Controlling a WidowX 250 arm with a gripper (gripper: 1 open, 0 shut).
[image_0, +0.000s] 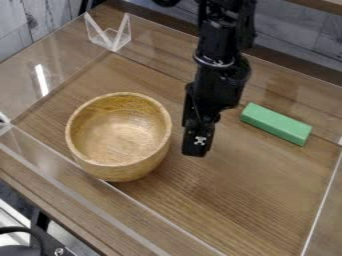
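Note:
The black robot arm reaches down from the top centre to my gripper (199, 135), which stands open just right of a round tan bowl (119, 137). The bowl looks empty. A green rectangular block (277, 123) lies on the wooden table (227, 200) to the right of the gripper, apart from it. I see nothing held between the fingers.
A clear plastic bracket (110, 33) stands at the back left near the table's edge. The front right of the table is bare. Black cables show at the lower left corner, off the table.

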